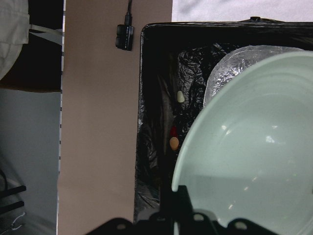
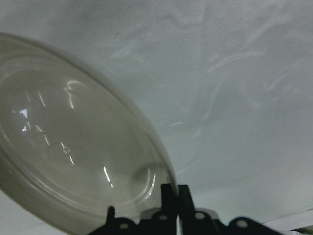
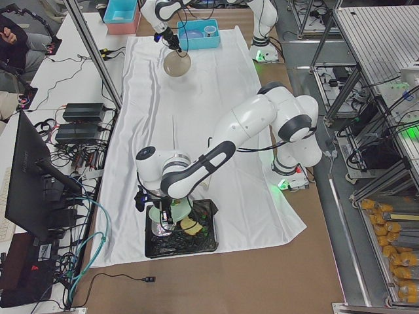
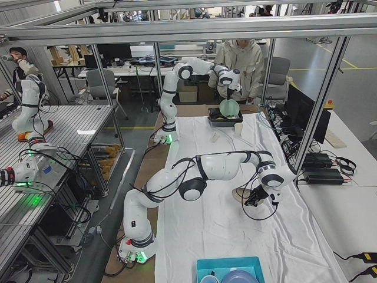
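Observation:
A pale green plate (image 1: 254,147) is held by my left gripper at its rim, tilted over a black bag-lined bin (image 3: 150,242). Inside the bin lie a foil tray (image 1: 230,68), a yellow piece (image 3: 191,226) and small scraps (image 1: 174,143). My right gripper is shut on the rim of a beige plate (image 2: 78,142) above the white cloth at the far end of the table.
A blue bin (image 4: 230,262) with dishes stands at the right arm's end. The white cloth (image 3: 209,111) between the arms is mostly clear. A monitor and electronics line the neighbouring desk.

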